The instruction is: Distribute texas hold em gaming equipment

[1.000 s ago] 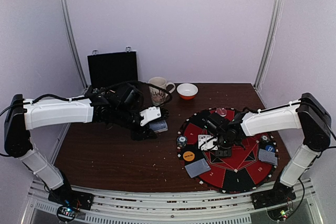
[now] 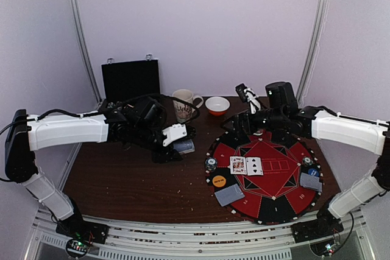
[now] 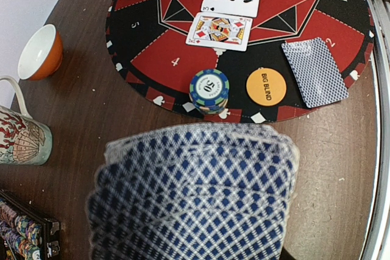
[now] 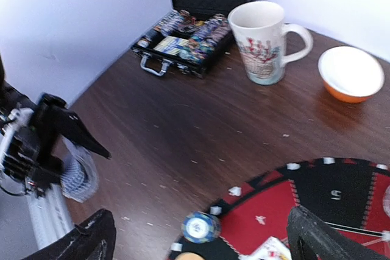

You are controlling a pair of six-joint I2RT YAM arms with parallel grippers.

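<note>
A fanned deck of blue-backed cards [image 3: 195, 193] fills the bottom of the left wrist view; my left gripper [image 2: 173, 150] is shut on it, left of the mat. On the round red and black poker mat [image 2: 274, 210] lie two face-up cards side by side: a king of diamonds [image 3: 219, 31] and a three of spades [image 3: 231, 2]. Blue-backed cards lie face down at the front left [image 2: 230, 195] and right [image 2: 311, 181]. A chip stack [image 3: 209, 91] stands near an orange big blind disc [image 3: 266, 86]. My right gripper [image 2: 236, 125] is raised over the mat's back-left edge, open and empty.
An open black chip case [image 4: 183, 44] stands at the back left. Beside it are a white mug [image 4: 259, 35] and a small white and orange bowl [image 4: 350, 71]. More chips [image 2: 306, 161] sit at the mat's right. The front-left table is otherwise bare.
The right gripper has risen from the middle of the mat and moved back and left, uncovering the face-up three of spades. The left arm has stayed still with the deck.
</note>
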